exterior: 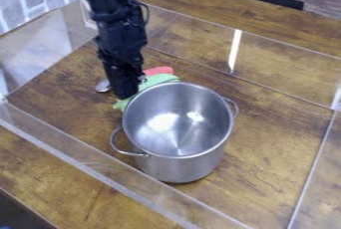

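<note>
A large steel pot (178, 135) with two wire handles stands upright in the middle of the wooden surface, empty inside. Behind it lie a green cloth or soft item (159, 83) and a red item (158, 72), partly hidden. My black gripper (123, 82) hangs above and behind the pot's left rim, over the green item; its fingers are dark and too indistinct to tell how far apart they stand. A small silver object (103, 85) shows just left of the gripper.
Clear low panels (48, 131) border the wooden work area (273, 123). The surface is free to the right of the pot and at the front left.
</note>
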